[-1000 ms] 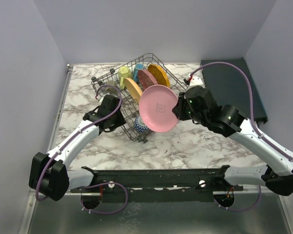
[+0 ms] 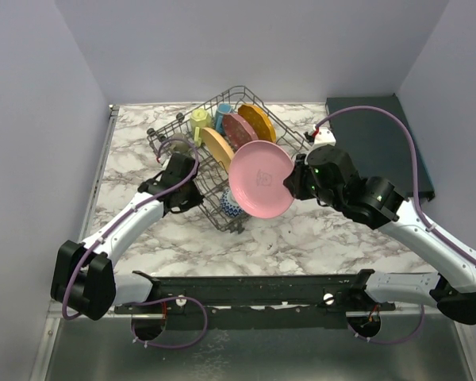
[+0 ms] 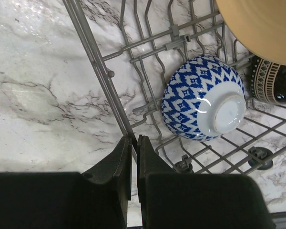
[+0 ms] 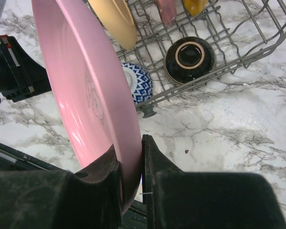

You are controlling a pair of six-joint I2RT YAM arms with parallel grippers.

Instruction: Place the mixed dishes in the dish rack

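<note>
The wire dish rack [image 3: 93, 52] stands on the marble counter. My left gripper is shut on the rail at its near left side. In my right gripper, shut on its rim, a pink plate [image 2: 262, 178] is held up over the rack's near right part. Its face is turned to the top camera; in the right wrist view it stands nearly edge-on. Inside the rack, a blue-and-white bowl [image 3: 186, 98] lies tilted, its foot showing. A black bowl [image 4: 189, 59] rests upside down beside it, hidden in the top view by the pink plate.
A cream plate [image 2: 217, 148], a dusky pink plate [image 2: 238, 131] and an orange plate [image 2: 258, 123] stand in the rack. A green mug [image 2: 200, 121] and a blue mug [image 2: 222, 115] are at its back. The dark mat [image 2: 381, 147] at right is bare.
The pink plate and my right gripper have shifted slightly right and toward the near edge. The rack's near end has moved slightly right with my left gripper on it. Both grips look unchanged.
</note>
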